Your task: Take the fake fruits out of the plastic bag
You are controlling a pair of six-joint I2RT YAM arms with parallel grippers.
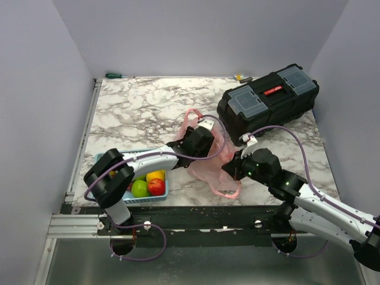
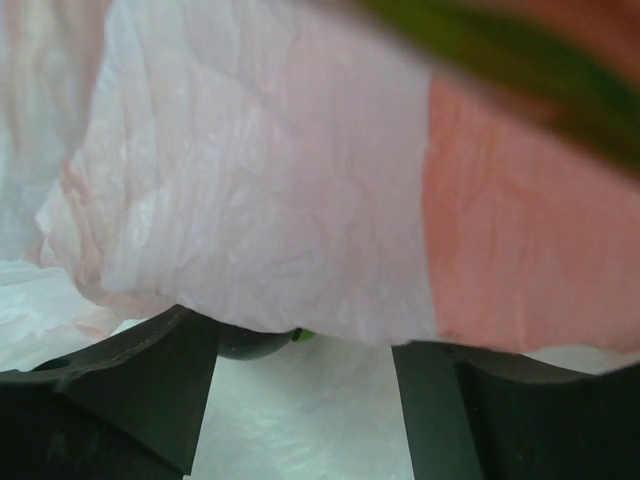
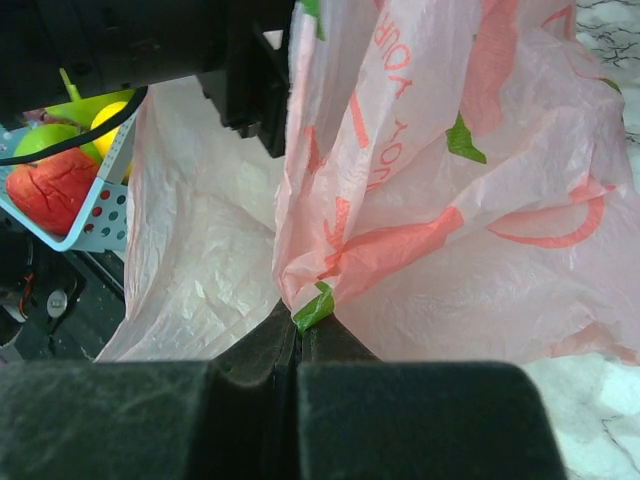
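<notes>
The pink plastic bag (image 1: 211,175) lies between my grippers. My left gripper is inside it, fingers parted, with translucent film above; a dark rounded shape (image 2: 255,342) with a bit of green shows behind the left finger, too hidden to identify. My right gripper is shut on the gathered bag material in the right wrist view. A blue basket (image 1: 145,199) of fruits at left holds a green apple (image 1: 140,189), a red fruit (image 1: 157,186) and a yellow fruit (image 3: 108,125), partly hidden by the left arm in the top view.
A large black toolbox (image 1: 267,98) sits at the back right, close to the bag. The marble table (image 1: 136,104) is clear at the back left. A screwdriver (image 1: 114,76) lies along the back edge.
</notes>
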